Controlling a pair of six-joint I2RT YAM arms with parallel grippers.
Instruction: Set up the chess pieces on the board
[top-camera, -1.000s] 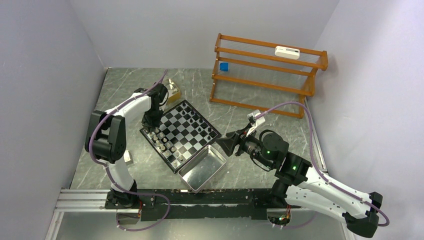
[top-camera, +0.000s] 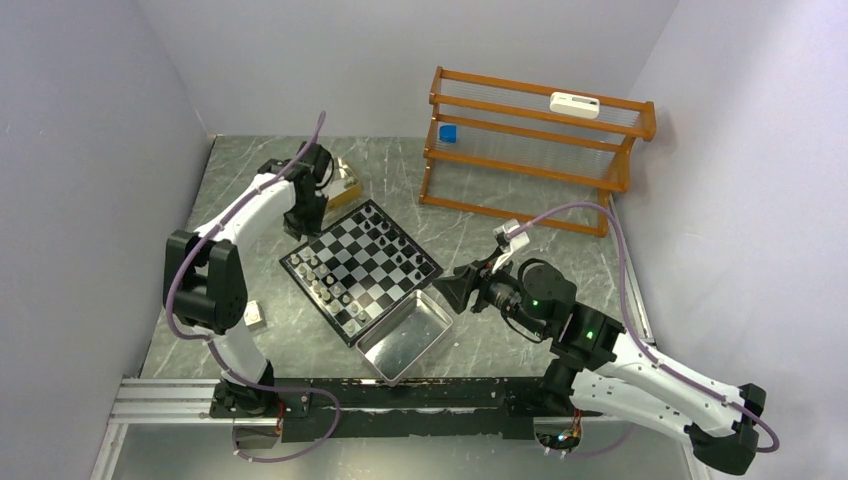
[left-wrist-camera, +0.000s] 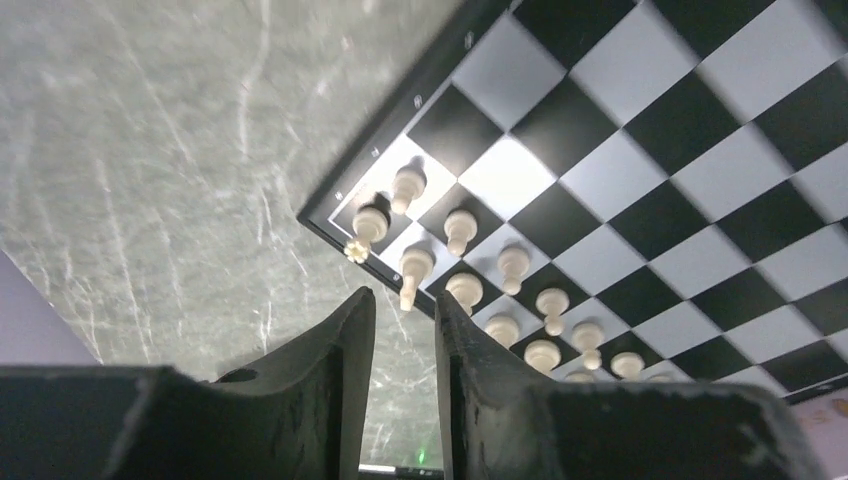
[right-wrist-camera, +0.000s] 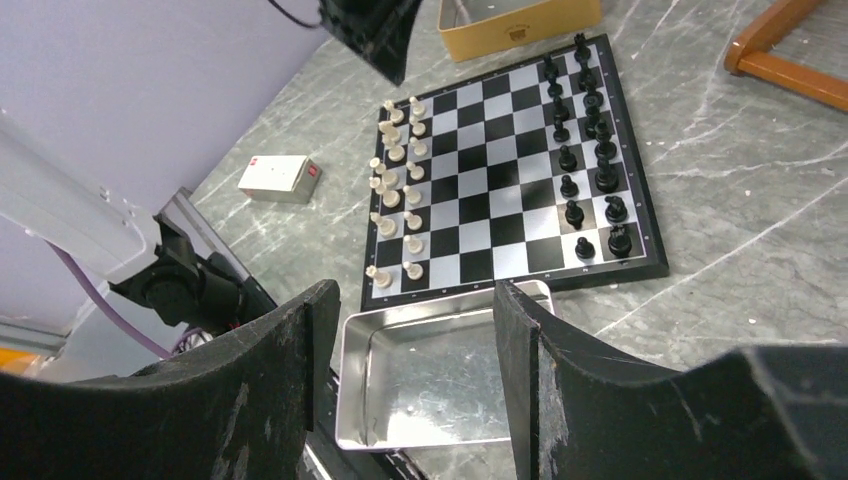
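The chessboard (top-camera: 360, 262) has white pieces along its left rows and black pieces along the right rows in the top view. My left gripper hangs above the board's far-left corner, fingers part open, nothing seen between them; below are white pieces such as a pawn (left-wrist-camera: 461, 230) and a crown-topped piece (left-wrist-camera: 369, 226). My right gripper is held right of the board, beside the metal tray, open and empty.
An empty metal tray (top-camera: 404, 337) lies at the board's near side. A yellow box (right-wrist-camera: 517, 30) sits behind the board, a small box (right-wrist-camera: 279, 174) to its left, and a wooden rack (top-camera: 520, 210) at the back right.
My left arm has risen and moved back, away from the corner pieces of the board. My right arm and the pieces in view look unchanged.
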